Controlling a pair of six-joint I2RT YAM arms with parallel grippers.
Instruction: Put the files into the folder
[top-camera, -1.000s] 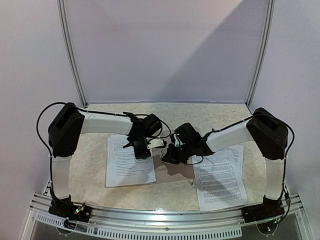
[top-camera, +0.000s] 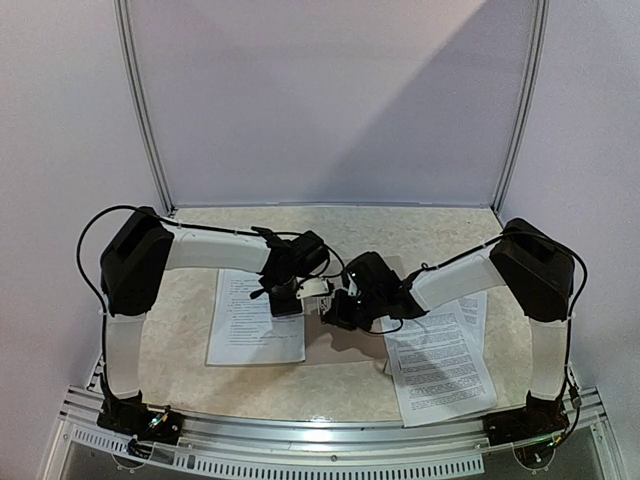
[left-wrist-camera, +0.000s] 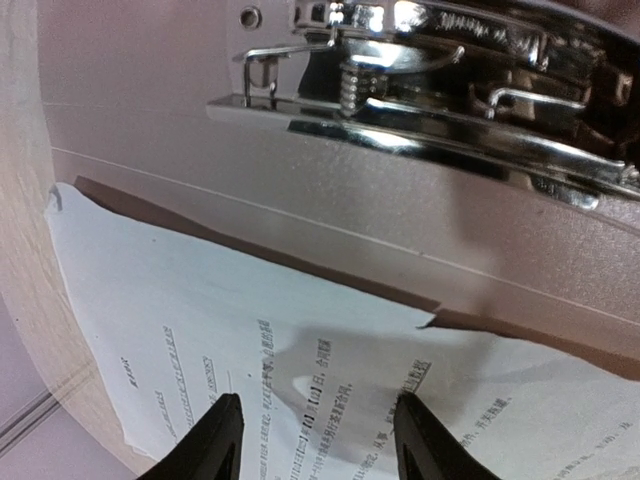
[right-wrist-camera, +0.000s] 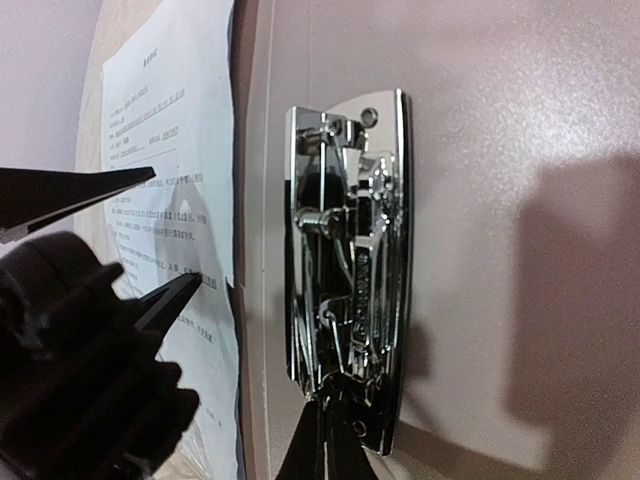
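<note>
The folder (top-camera: 340, 345) lies mid-table, its metal clip (right-wrist-camera: 350, 250) between my grippers. My right gripper is shut at the near end of the clip in the right wrist view; whether it grips metal is unclear. My left gripper is part open over the left paper stack (top-camera: 255, 335), whose edge lies beside the clip in the left wrist view. More printed sheets (top-camera: 440, 365) lie on the right side of the folder, partly overlapping.
Bare table (top-camera: 175, 340) shows at the left and along the back. Grey walls bound the table at back and sides, and a metal rail runs along the front.
The left paper stack has shifted slightly back and left since a second ago. My left gripper has moved slightly, and the right arm has dipped a little toward the front.
</note>
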